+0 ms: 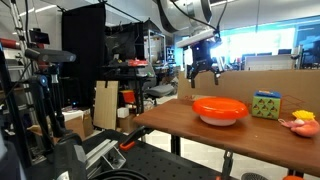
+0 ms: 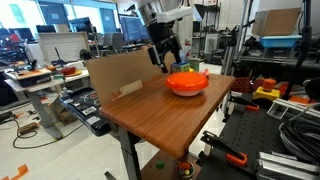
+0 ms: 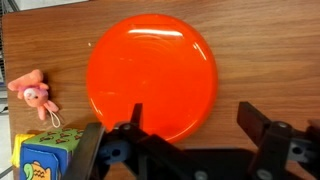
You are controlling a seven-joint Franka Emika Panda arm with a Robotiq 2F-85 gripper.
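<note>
A glossy orange-red round lid or dish (image 1: pixel 220 106) rests on top of a white bowl (image 1: pixel 222 121) on the wooden table. From above, in the wrist view, the orange disc (image 3: pixel 150 75) fills the middle and hides the bowl beneath it. My gripper hangs over the near side of the disc, fingers wide apart and nothing between them. Its left finger overlaps the disc, while the right finger is over bare wood. In exterior view 2 the gripper (image 2: pixel 173 62) is above the orange disc, not touching it.
A blue, yellow and green block (image 1: pixel 265 105) stands beyond the bowl. To its right sits a small pink toy (image 1: pixel 302 123), seen also as a pink plush (image 3: pixel 36 92) in the wrist view. The table's (image 2: pixel 160 115) near part is clear.
</note>
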